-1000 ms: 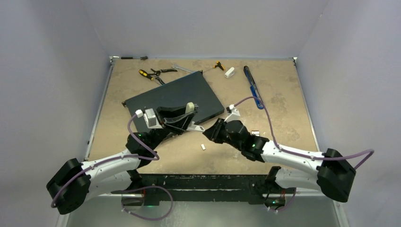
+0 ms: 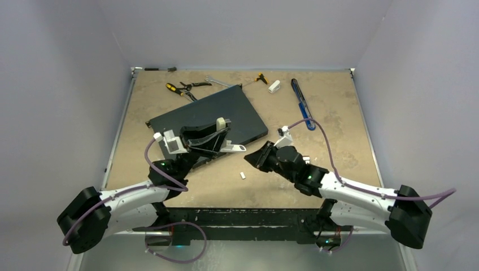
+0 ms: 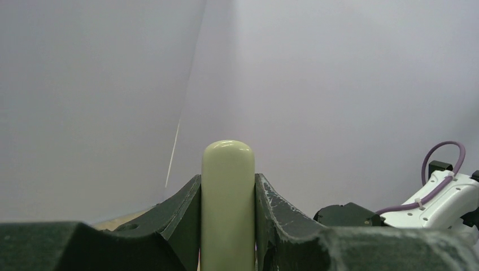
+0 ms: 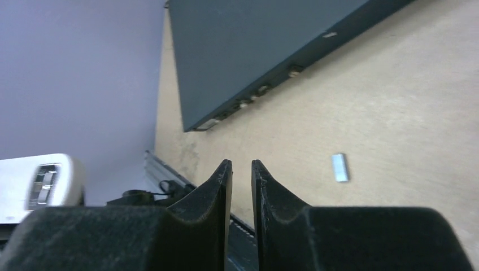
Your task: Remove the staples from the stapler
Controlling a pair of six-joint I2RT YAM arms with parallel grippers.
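Observation:
My left gripper (image 2: 222,131) is shut on the stapler (image 3: 227,203), whose pale rounded end rises between the fingers in the left wrist view. In the top view its white part (image 2: 235,148) sticks out toward my right gripper (image 2: 249,159), and in the right wrist view that part (image 4: 17,183) lies at the left edge, with a dark slot. My right gripper looks nearly closed, a narrow gap between the tips and nothing visible in it. A small pale strip (image 2: 243,175) lies on the table below.
A dark slab (image 2: 237,104) covers the middle-left table. Pliers (image 2: 178,91), a wrench (image 2: 217,81), a white block (image 2: 274,86) and a long blue tool (image 2: 305,113) lie at the back. The right and front table are mostly bare.
My left gripper has shifted slightly left. My right gripper moved slightly right in the top view, near the stapler's white part.

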